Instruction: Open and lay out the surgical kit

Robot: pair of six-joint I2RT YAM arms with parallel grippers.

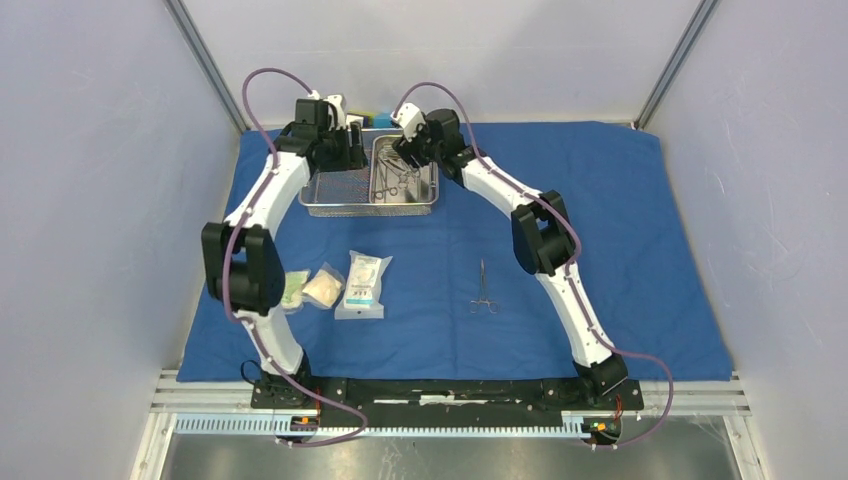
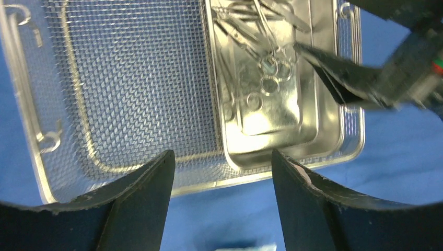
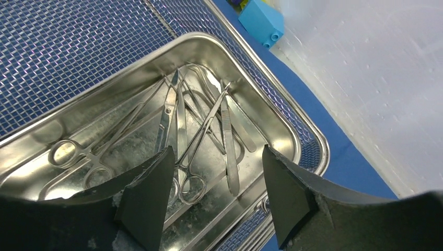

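A wire mesh basket [image 1: 340, 187] at the back of the blue cloth holds a steel tray [image 3: 83, 112] in its right half. Scissors [image 3: 99, 157], a clamp [image 3: 201, 138], a scalpel handle [image 3: 228, 141] and several other instruments lie crossed inside the tray. Over the tray my right gripper stands partly open, its fingers apart above the instruments and nothing held. My left gripper hangs open over the basket's empty mesh half, nothing between its fingers. One clamp [image 1: 483, 293] lies alone on the cloth at front centre.
A white package [image 1: 362, 285], a cream packet [image 1: 323, 287] and a green packet [image 1: 293, 289] lie at front left. A light blue block [image 3: 261, 23] sits behind the basket. The cloth's right side is clear. Both grippers are close together over the basket.
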